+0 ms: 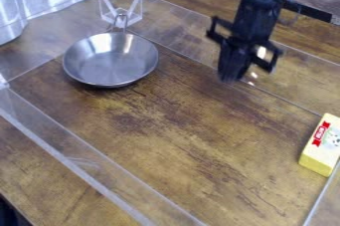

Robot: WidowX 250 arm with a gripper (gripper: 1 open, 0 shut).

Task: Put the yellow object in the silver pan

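The yellow object, a block with a pale top and a red label, lies at the right edge of the wooden table. On the left side of the table rests the silver pan, a round shallow bowl shape that looks empty. My black gripper hangs at the upper middle, between the pan and the yellow block and apart from both. Motion blur smears its fingers, so I cannot tell whether they are open or shut, or whether anything is between them.
A clear plastic stand is just behind the pan. Clear walls border the table along the front left, back and right. The wooden surface in the middle and front is bare.
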